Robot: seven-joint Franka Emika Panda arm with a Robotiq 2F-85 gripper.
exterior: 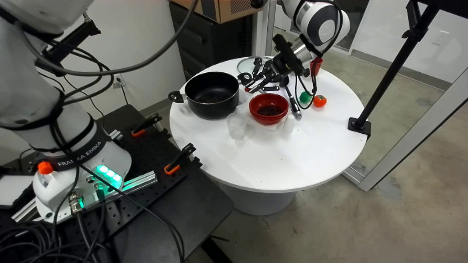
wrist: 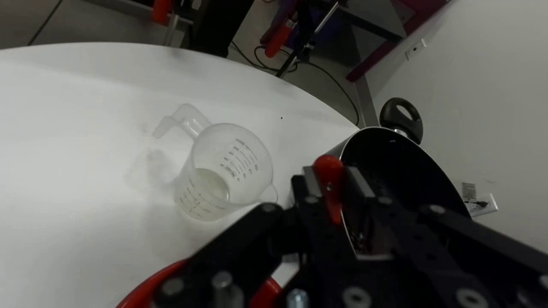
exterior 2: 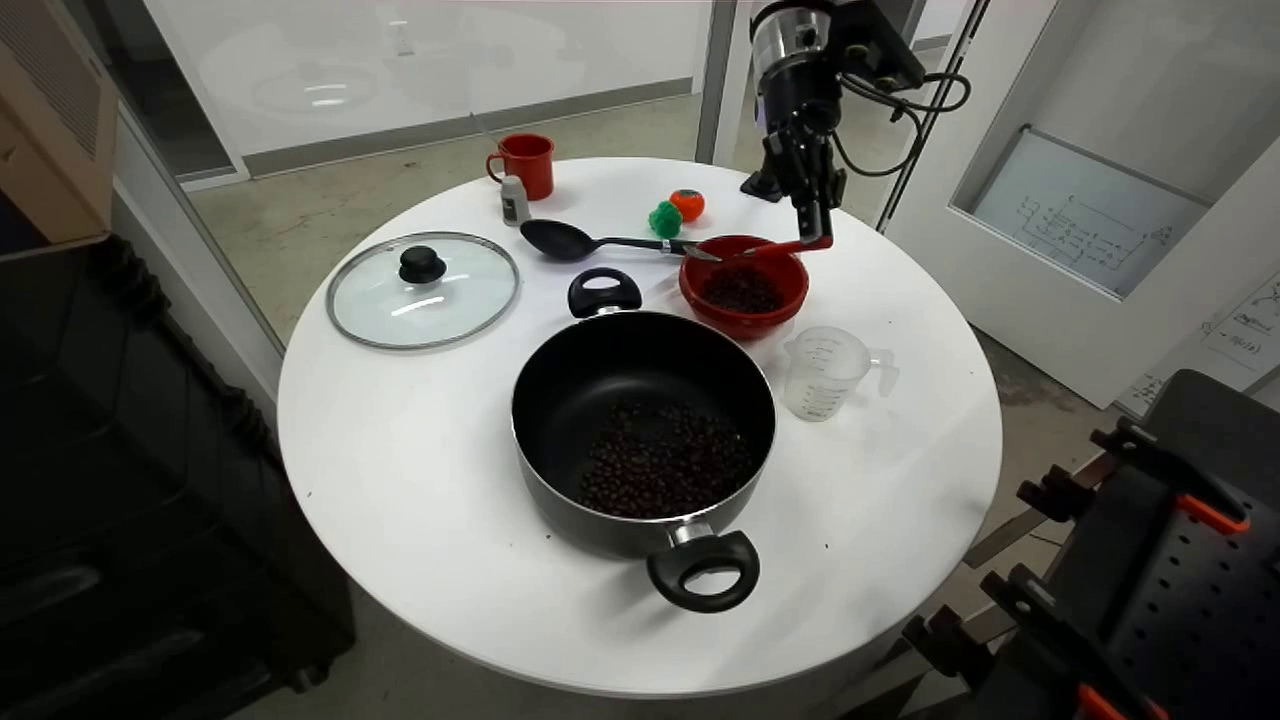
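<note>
My gripper (exterior 2: pixel 816 232) is shut on a red utensil (exterior 2: pixel 786 248), whose handle sits between the fingertips and points across the bowl in exterior view 2. Up close in the wrist view, the red end (wrist: pixel 329 172) pokes out between the finger pads. What shape its far end has, I cannot tell. Below the gripper stands a red bowl (exterior: pixel 268 109) with dark beans at its bottom. A black two-handled pot (exterior 2: pixel 576 396) beside it holds dark beans too. A clear measuring cup (wrist: pixel 221 169) stands upright near the bowl and looks empty.
Behind the pot lie a glass lid (exterior 2: pixel 360 300) and a black spoon (exterior 2: pixel 560 240). A red mug (exterior 2: pixel 528 168), a small grey shaker (exterior 2: pixel 515 200), a green piece (exterior 2: pixel 665 220) and a tomato (exterior 2: pixel 687 204) stand farther back. The table's front (exterior: pixel 272 162) is bare.
</note>
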